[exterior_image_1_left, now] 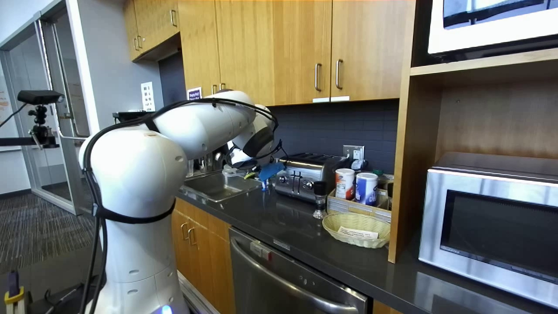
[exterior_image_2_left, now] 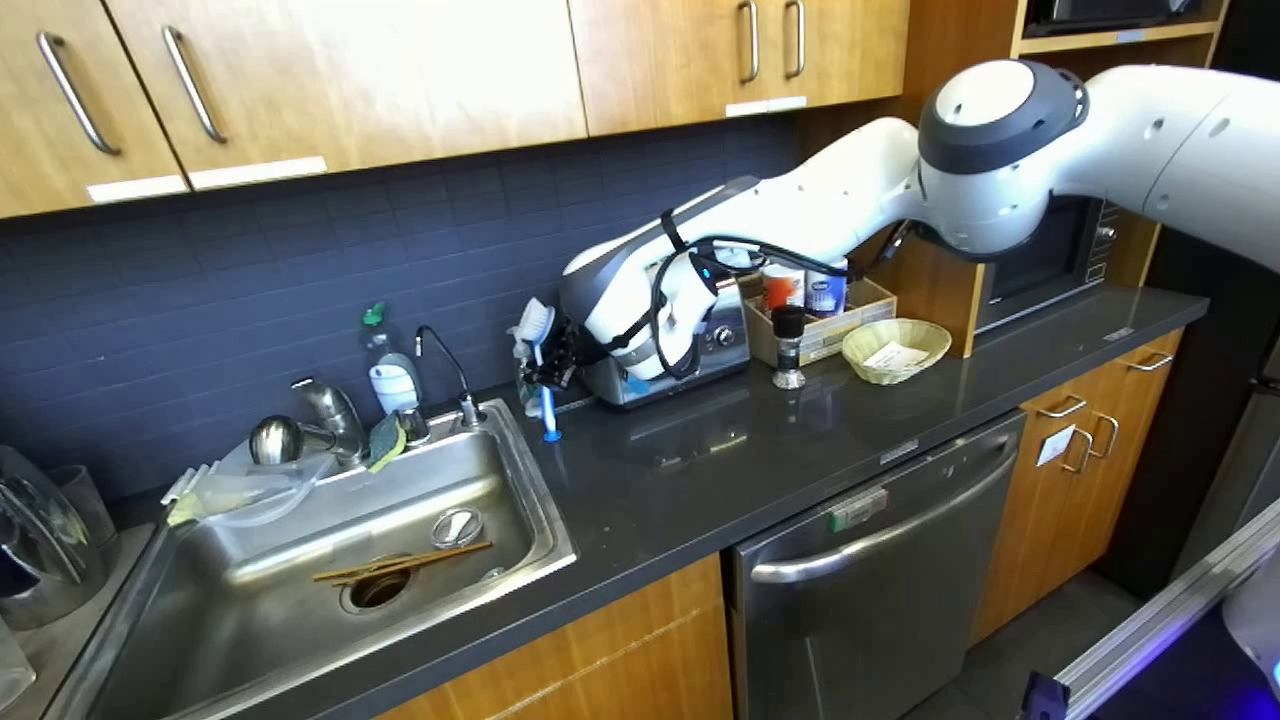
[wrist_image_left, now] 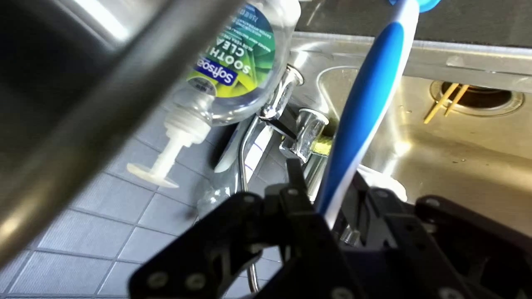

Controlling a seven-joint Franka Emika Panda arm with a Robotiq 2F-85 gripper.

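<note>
A blue-and-white brush (exterior_image_2_left: 548,409) stands roughly upright behind the sink's right corner, its pale bristled head at the top. My gripper (exterior_image_2_left: 552,364) is shut on its handle between the head and the lower end. Seen from the wrist, the handle (wrist_image_left: 366,94) runs up and right out of the black gripper. Whether its lower blue end touches the counter (exterior_image_2_left: 648,504) is hard to tell. From exterior view 1, the arm hides most of the gripper.
A soap bottle (wrist_image_left: 244,55) stands close by the gripper. The toaster (exterior_image_1_left: 303,178) is just right of it; the sink (exterior_image_2_left: 528,504), holding chopsticks (exterior_image_2_left: 402,564), lies left. A pepper grinder (exterior_image_2_left: 788,342) and a basket (exterior_image_2_left: 894,346) stand farther right. The front counter is clear.
</note>
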